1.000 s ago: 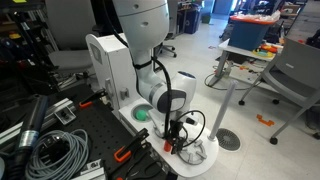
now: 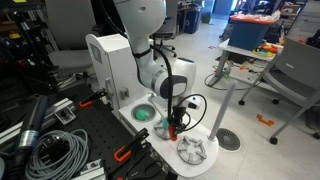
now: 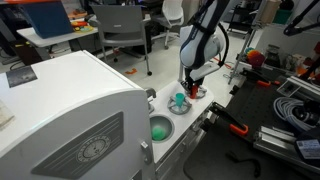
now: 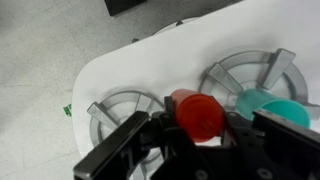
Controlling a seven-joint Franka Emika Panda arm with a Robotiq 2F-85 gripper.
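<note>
My gripper is shut on a red, round-topped object [image 4: 200, 116], with its dark fingers on either side. In exterior view 1 the red object [image 2: 172, 132] appears over the white stove-like top, near the burners. Exterior view 2 shows the red object [image 3: 194, 92] below the arm's white wrist. A teal cup [image 4: 262, 101] is tilted at the right of the wrist view, over a grey burner, close to the red object. The red object's lower part is hidden by the fingers, and its exact height above the surface cannot be told.
Grey burners [image 2: 190, 151] lie on the white top. A sink [image 3: 160, 126] with a green item inside is at one end. A thin white post [image 2: 223, 108] rises near the far edge. A black table [image 2: 95, 135] with cables stands alongside.
In exterior view 1 the arm and the red object have moved up and slightly right in the picture. The teal cup beside it has become visible.
</note>
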